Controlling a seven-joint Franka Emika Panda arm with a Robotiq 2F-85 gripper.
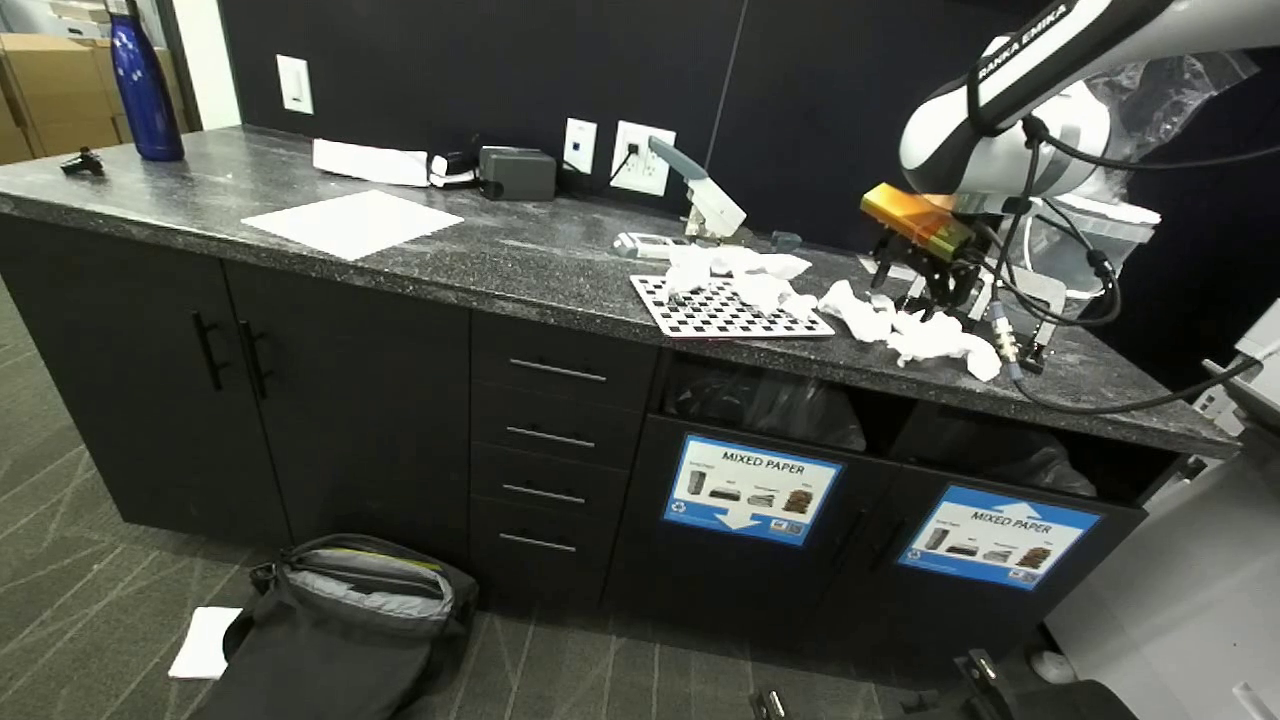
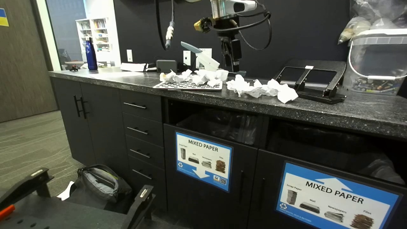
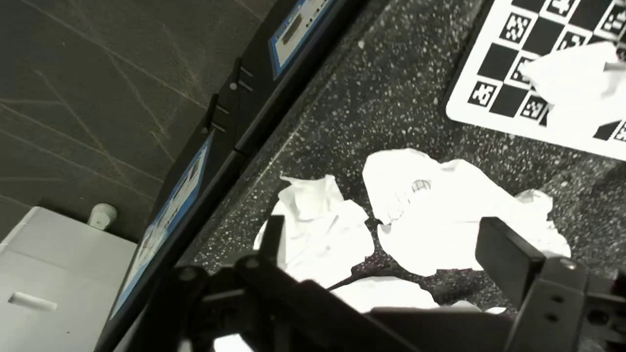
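Observation:
My gripper stands open, its two black fingers wide apart with nothing held between them. In the wrist view, crumpled white papers lie below and between the fingers, and another crumple sits partly behind the left finger. Exterior view 2 has the gripper pointing down, above and behind the row of crumpled paper near the counter's front edge. More white crumples rest on the black-and-white checkered board, to the left of the row.
A black stand and a clear bucket occupy the counter's right end. Behind the board leans a white-and-grey device. Openings above the mixed-paper doors hold clear plastic liners. Further left, a flat white sheet has free counter around it.

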